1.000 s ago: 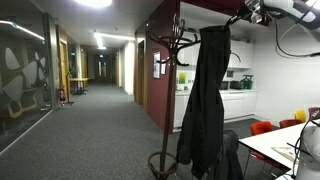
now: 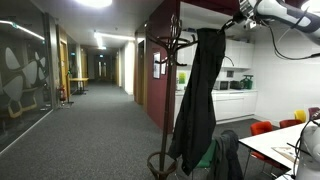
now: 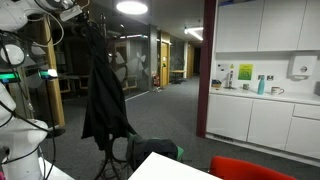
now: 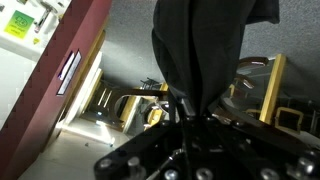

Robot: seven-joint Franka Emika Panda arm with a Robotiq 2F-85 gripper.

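A long black cloth [image 2: 203,95] hangs nearly full length in exterior view 1, beside a dark brown coat stand [image 2: 168,105] with curved hooks at its top. My gripper [image 2: 231,24] is at the cloth's upper right corner, shut on the fabric and to the right of the hooks. From exterior view 2, the cloth [image 3: 102,90] covers much of the stand, so I cannot tell whether it touches a hook. In the wrist view the dark fabric [image 4: 197,45] runs down into the gripper, hiding most of the fingertips.
A white table [image 2: 275,143] with red chairs [image 2: 261,128] stands at lower right. Dark clothing [image 2: 228,155] hangs low behind the cloth. White kitchen cupboards [image 3: 250,118] line the back wall. The corridor floor [image 2: 90,125] to the left is clear.
The cloth and my gripper have shifted slightly left in exterior view 1, closer to the coat stand. The cloth's lower end has swung left too. The grip on the fabric looks the same.
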